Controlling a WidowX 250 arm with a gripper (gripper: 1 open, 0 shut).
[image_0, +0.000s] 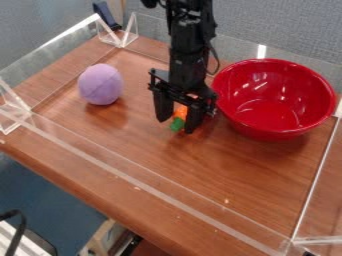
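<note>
My black gripper is down at the middle of the wooden table, directly over an orange toy carrot with a green tip, which it largely hides. Whether the fingers are closed on the carrot cannot be told. A purple ball sits to the left, and a large red bowl stands just right of the gripper.
Clear plastic walls border the wooden table. The front half of the surface is bare, as is the area behind the purple ball. A grey wall stands behind.
</note>
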